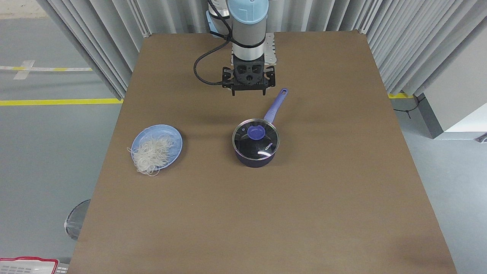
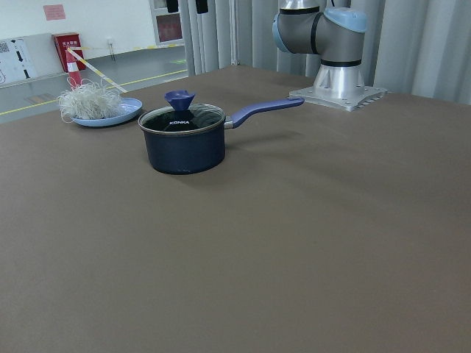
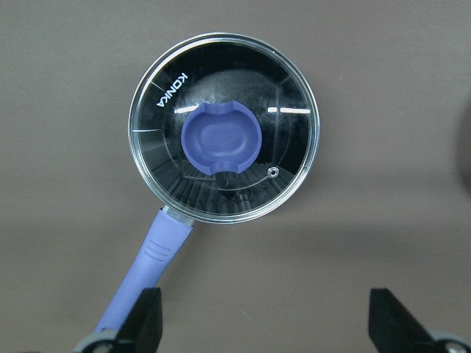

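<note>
A dark blue pot (image 2: 185,153) with a glass lid sits on the brown table, its purple handle (image 1: 276,104) pointing back toward the robot. The lid has a purple knob (image 3: 221,137). To its left in the front view, a blue plate (image 1: 171,131) holds a pile of white noodle-like strands (image 1: 151,155). My gripper hangs above the table behind the pot, fingers wide open with nothing between them; in the wrist view its left finger is over the pot's handle.
The brown table (image 1: 296,214) is otherwise clear, with wide free room in front and to both sides. A grey curtain stands behind the robot. A bin and a red-rimmed basket are on the floor at the lower left in the front view.
</note>
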